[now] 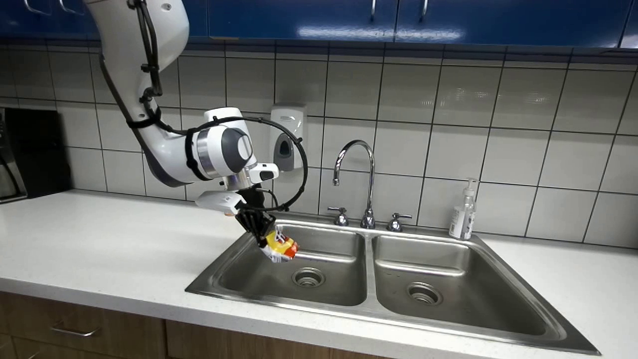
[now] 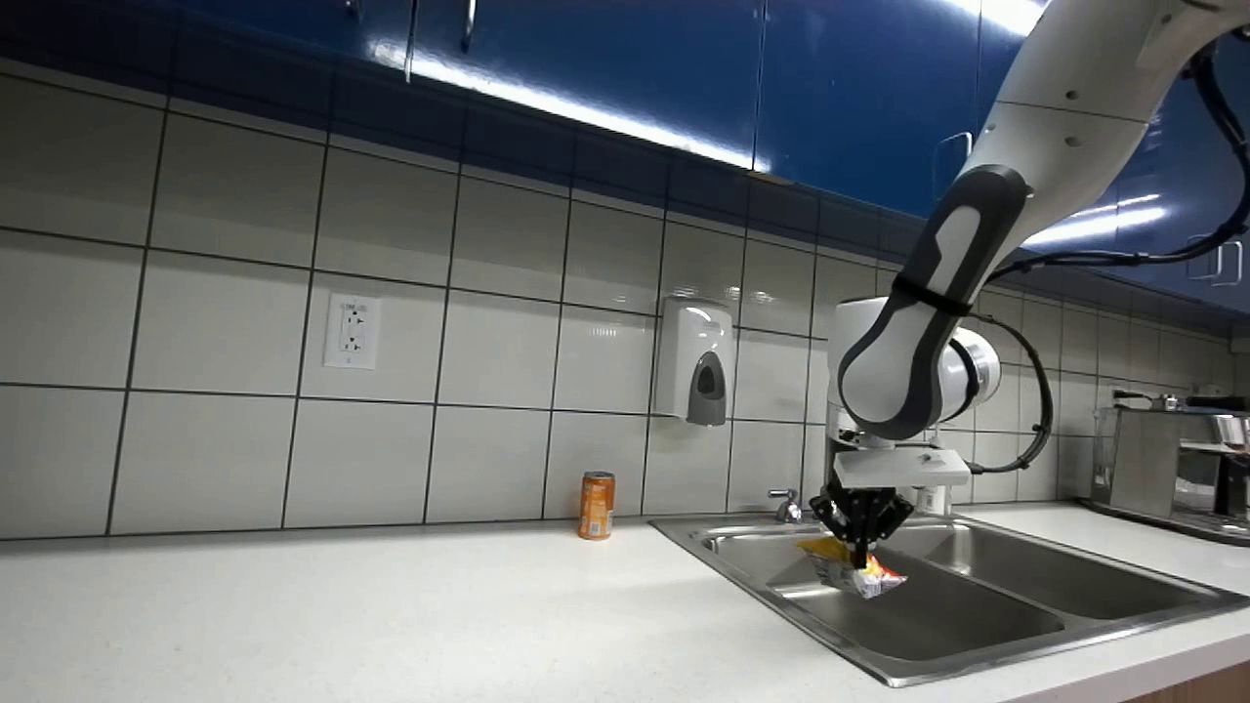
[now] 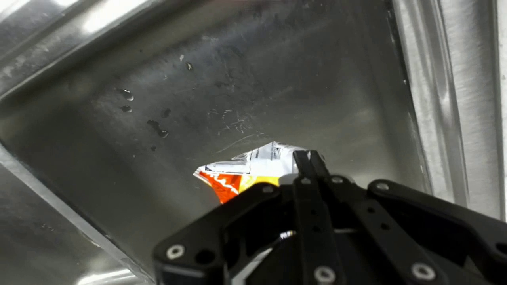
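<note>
A crumpled yellow, red and white wrapper [image 1: 281, 246] hangs from my gripper [image 1: 263, 242], above the left basin [image 1: 327, 239] of the steel sink. In the wrist view the fingers [image 3: 304, 164] are shut together, and the wrapper [image 3: 228, 183] pokes out to their left; the part between the pads is hidden. Seen from the second exterior view, my gripper [image 2: 861, 560] points down over the basin near the counter, with the wrapper [image 2: 869, 576] spreading out on both sides of the tips.
Behind the basins stand a tall faucet [image 1: 369, 179] and two handles. A soap bottle [image 1: 463, 212] is at the sink's back right corner. An orange can [image 2: 597, 505] stands on the counter left of the sink, near the wall. The counter [image 2: 352, 609] is otherwise clear there but for a black appliance at the far left, by the wall.
</note>
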